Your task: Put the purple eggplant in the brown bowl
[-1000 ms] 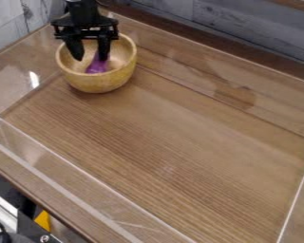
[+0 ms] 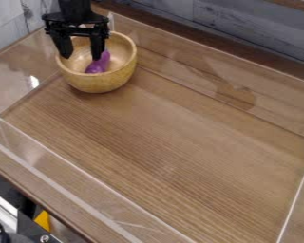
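Note:
The brown bowl (image 2: 102, 82) stands at the far left of the table, toward the back corner. Inside it, near the middle, lies the purple eggplant (image 2: 99, 63). My black gripper (image 2: 83, 55) reaches into the bowl from above, to the left of the eggplant. Its two fingers are spread apart, one over the bowl's left side and the other close to the eggplant. Whether that finger touches the eggplant is hard to tell at this size.
Most of the wooden table (image 2: 180, 142) is bare, with wide free room to the right and front of the bowl. A raised wooden border runs along the back and right. Dark cables and equipment (image 2: 18, 214) lie beyond the front left edge.
My gripper has shifted left, and its fingers stand wider apart than before. The eggplant remains in the bowl, more of it showing to the right of the fingers. The bowl has stayed in place.

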